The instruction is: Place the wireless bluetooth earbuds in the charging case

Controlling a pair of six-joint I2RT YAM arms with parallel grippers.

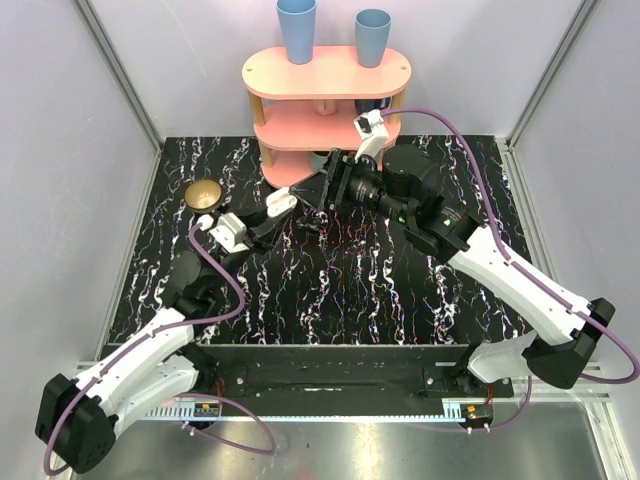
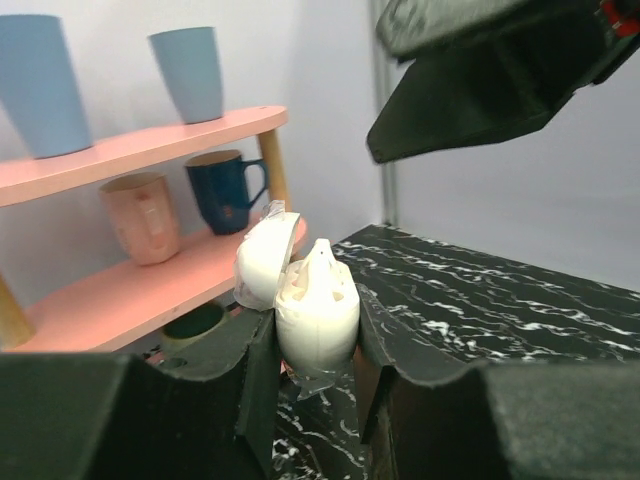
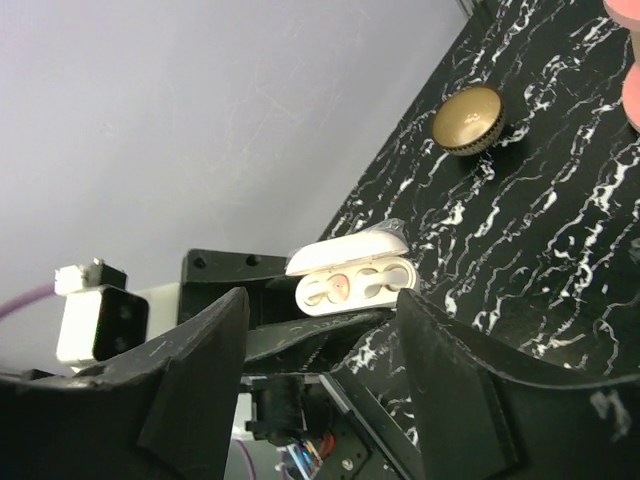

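Note:
My left gripper is shut on the small white charging case, held up off the table. The case's lid stands open, with clear film around it. Facing the right wrist view, the case's inside shows two recesses with white shapes and a pinkish spot; whether earbuds sit fully in them I cannot tell. My right gripper is open, its fingertips pointing at the case, which appears beyond the gap. No earbud shows between those fingers.
A pink shelf with blue cups and mugs stands at the back, close behind the right hand. A gold bowl sits at back left. The front and right of the dark marbled table are clear.

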